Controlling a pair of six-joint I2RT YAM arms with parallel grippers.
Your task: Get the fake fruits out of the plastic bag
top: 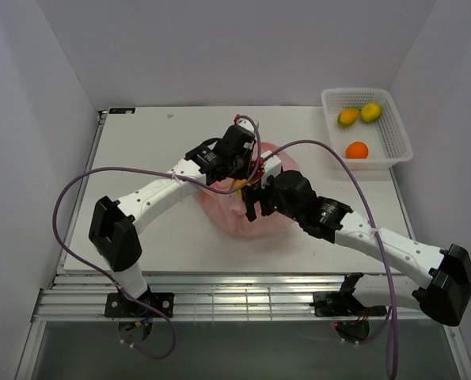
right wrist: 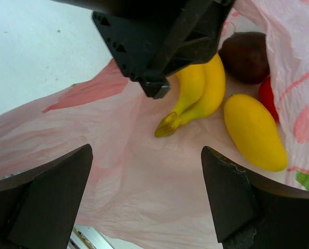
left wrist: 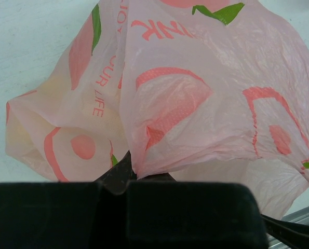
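Observation:
The pink plastic bag [top: 219, 210] lies mid-table. In the left wrist view my left gripper is shut at the bag's gathered edge [left wrist: 149, 161]. My right gripper is part open above the bag's opening, with nothing between its fingers. Inside, the right wrist view shows bananas [right wrist: 206, 93], a yellow oblong fruit [right wrist: 253, 129], a dark fruit [right wrist: 242, 57] and a red fruit [right wrist: 267, 98] partly hidden by plastic.
A white basket [top: 406, 146] at the back right holds two yellow fruits [top: 370, 112] and an orange [top: 357, 150]. The table's left part is clear.

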